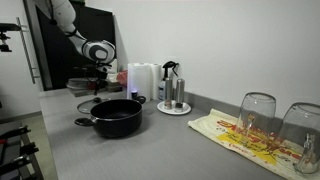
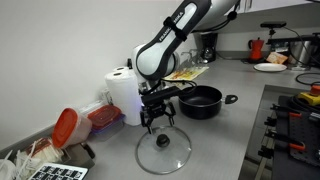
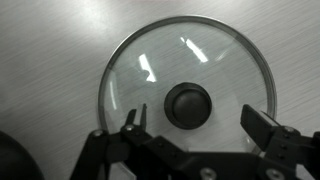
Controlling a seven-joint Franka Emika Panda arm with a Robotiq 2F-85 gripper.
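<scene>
A round glass lid with a metal rim and a black knob lies flat on the grey table. My gripper is open above it, the fingers spread to either side of the knob in the wrist view, with nothing held. From the second exterior view, the gripper hangs over the lid, close to its back edge. Beside the lid stands a black pot, uncovered and with two handles. How high the fingertips are above the knob is hard to tell.
Paper towel rolls stand behind the pot, near a white plate bearing bottles. Two upturned glass jars rest on a yellow patterned cloth at right. The table front is clear.
</scene>
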